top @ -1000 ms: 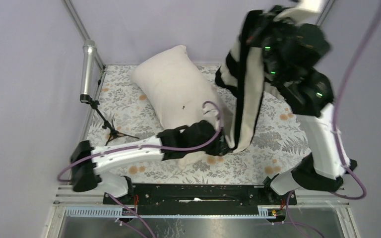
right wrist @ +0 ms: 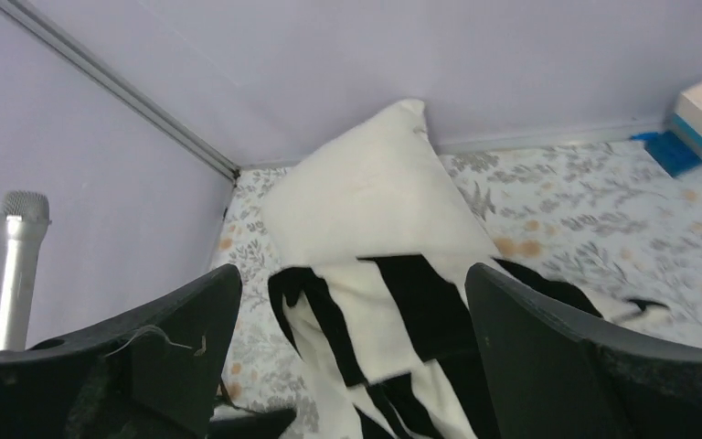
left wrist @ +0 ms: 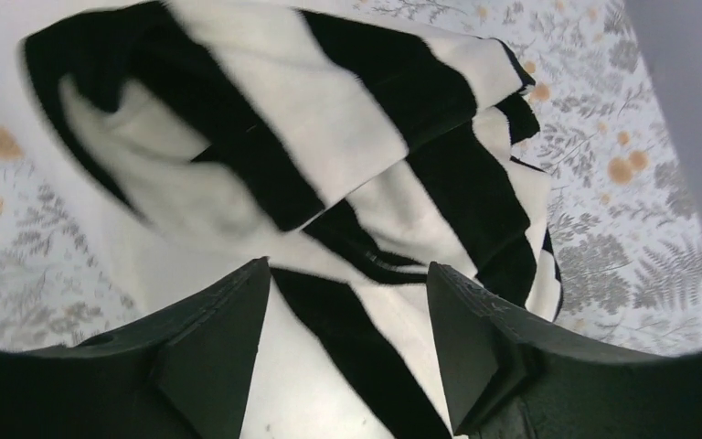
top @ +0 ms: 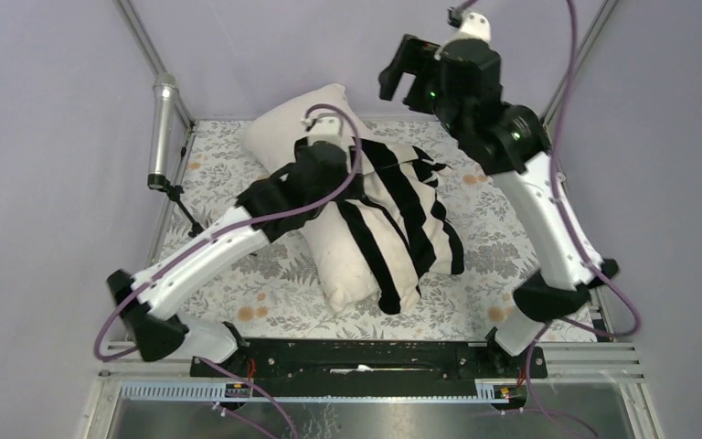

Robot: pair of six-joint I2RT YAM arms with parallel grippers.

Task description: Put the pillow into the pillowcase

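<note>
The white pillow (top: 283, 119) lies diagonally across the patterned surface, a black-and-white striped pillowcase (top: 402, 229) draped crumpled over its lower and middle part; its upper end is bare in the right wrist view. My left gripper hovers over the striped cloth near the pillow's middle, fingers open, nothing clearly between them. My right gripper is raised at the back right of the top view, above the surface, open and empty, with the pillow and cloth below in its wrist view.
A metal cylinder on a tripod (top: 163, 137) stands at the left edge. A blue and white block (right wrist: 699, 133) sits at the back edge. Walls and rails enclose the surface, which is clear at the right and front left.
A second ago my right gripper held the striped cloth up; the cloth now lies over the pillow. Since a second ago the right arm has moved leftward and the left toward the back, over the cloth.
</note>
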